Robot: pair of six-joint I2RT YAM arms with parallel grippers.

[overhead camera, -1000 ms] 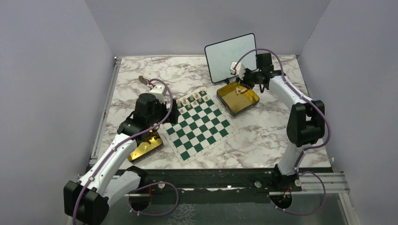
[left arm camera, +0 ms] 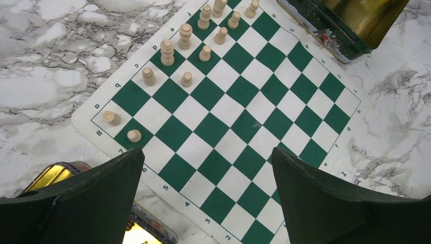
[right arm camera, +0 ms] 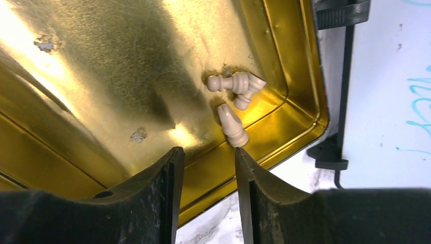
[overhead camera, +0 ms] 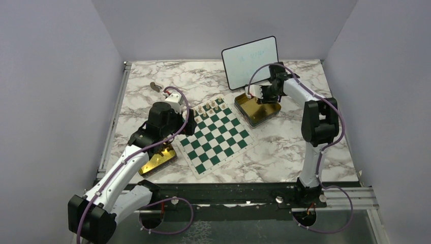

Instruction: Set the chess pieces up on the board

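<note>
The green-and-white chessboard holds several pale pieces along its far edge, among them a tall piece. My left gripper is open above the board, nothing between its fingers. My right gripper hovers over the gold tray, open, with several pale pieces lying inside: one just beyond the fingertips, others clustered beside it near the tray's corner. In the top view the right wrist hides these pieces.
A second gold tray is under the left arm. A whiteboard stands behind the right tray. Bare marble lies at the front right and back left.
My right arm has moved leftward and down toward the viewer, over the tray, covering the pieces seen there earlier. The left arm is nearly still.
</note>
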